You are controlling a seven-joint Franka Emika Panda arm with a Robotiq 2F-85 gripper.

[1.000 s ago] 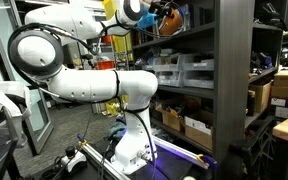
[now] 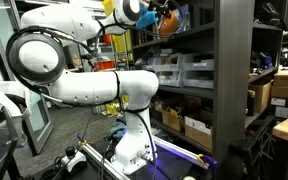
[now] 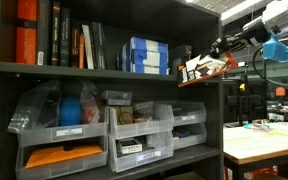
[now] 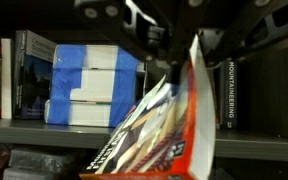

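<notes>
A book [image 4: 164, 135] with a red-orange edge and a pale, patterned cover is held by my gripper, which is shut on it. It hangs tilted in front of the upper shelf in the wrist view, and its lower part comes close to the camera. From exterior view 2 the same book [image 3: 206, 67] appears at the right end of the upper shelf, below my gripper [image 3: 222, 47]. Exterior view 1 has the gripper [image 2: 167, 14] near the top edge, where the fingers are too small to make out.
Blue-and-white boxed volumes [image 3: 149, 55] and several upright books [image 3: 64, 40] stand on the upper shelf [image 3: 109, 73]. Dark books [image 4: 229, 95] stand right of the held book. Clear bins [image 3: 139, 120] fill the shelf below. A wooden table [image 3: 254, 143] is at right.
The upper arm has shifted slightly upward in exterior view 1, and the gripper with the book has moved and turned a little. The surroundings look the same.
</notes>
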